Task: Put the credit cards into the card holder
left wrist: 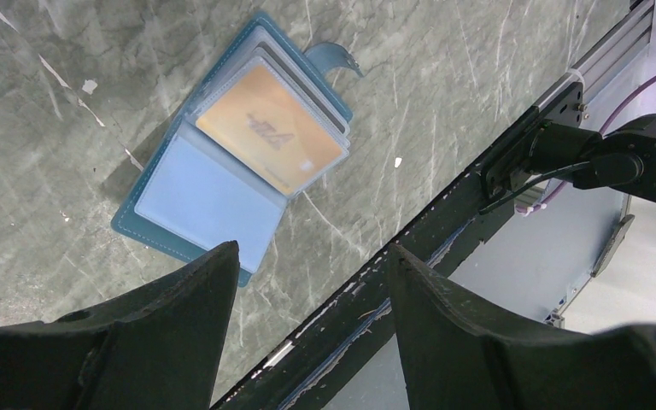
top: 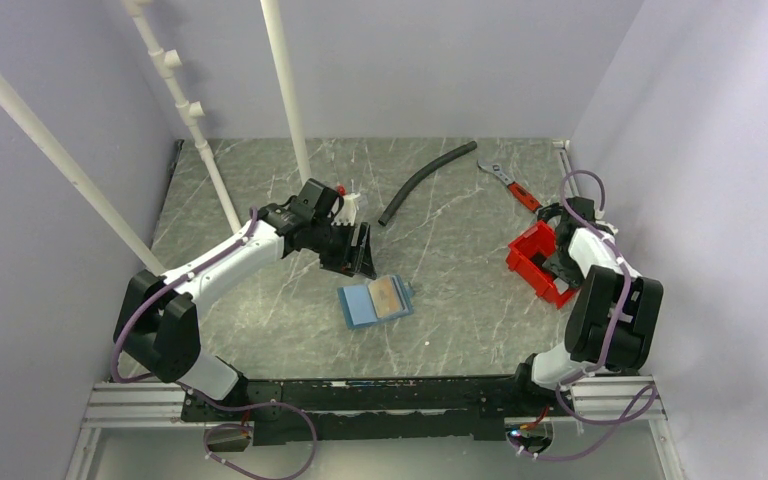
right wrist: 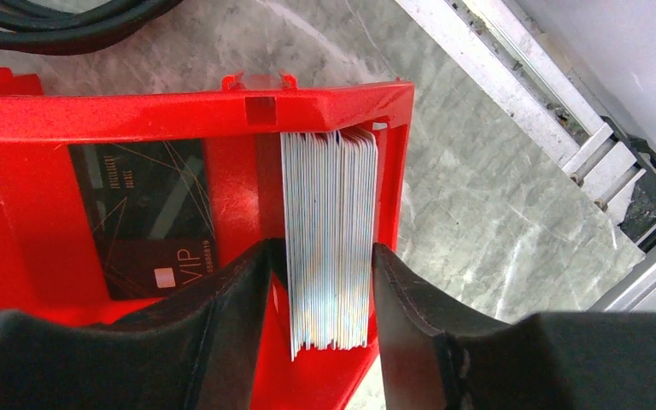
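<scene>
The blue card holder (left wrist: 215, 184) lies unfolded on the table, its clear sleeves holding a tan card (left wrist: 269, 128). Above it my left gripper stands open and empty, apart from the holder. In the right wrist view, a tight stack of white-edged cards (right wrist: 329, 239) stands on edge at one end of the red box (right wrist: 162, 114). My right gripper reaches into that box, part open, one finger on each side of the stack. One finger looks against the stack; the other is very close to it. A black VIP card (right wrist: 145, 213) lies flat in the box.
An adjustable wrench (top: 510, 182) with a red handle lies behind the box. A dark curved hose (top: 423, 180) rests at the back centre. Close to the box's right side is the wall (top: 700, 180). Bare table lies between holder and box.
</scene>
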